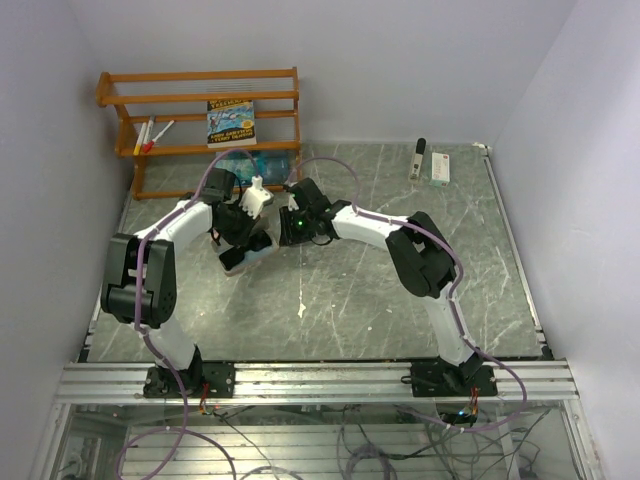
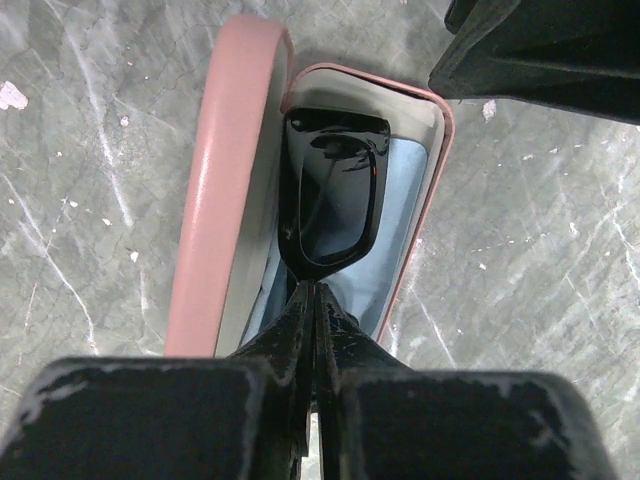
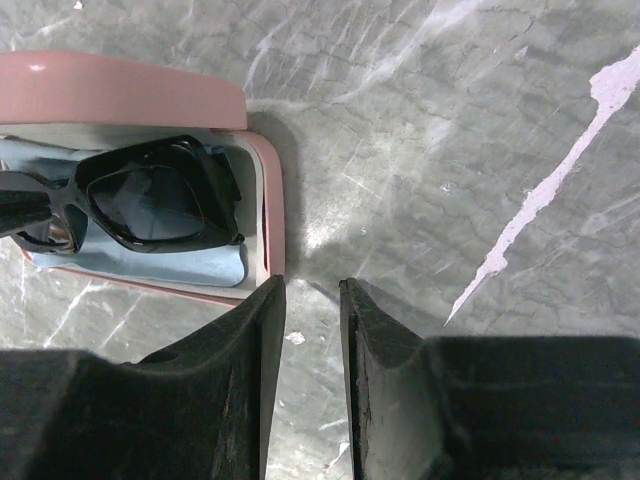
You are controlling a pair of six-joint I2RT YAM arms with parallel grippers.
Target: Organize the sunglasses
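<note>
Black sunglasses (image 2: 380, 190) lie in an open pink-rimmed case (image 3: 273, 210) on top of a light blue cloth (image 3: 190, 265). My left gripper reaches down to the bridge of the frame and is shut just over it, between the two lenses. The near lens is hidden beneath that gripper in the left wrist view. Beside the case's short end, my right gripper is partly open, with only bare table showing between its fingers. The case's raised pink lid (image 2: 220, 180) runs along one long side.
A wooden rack (image 1: 200, 148) holding a book (image 1: 231, 122) and pens stands at the back left. A dark marker-like object (image 1: 417, 160) and a small white box (image 1: 440, 168) lie at the back right. The table's centre and front are clear.
</note>
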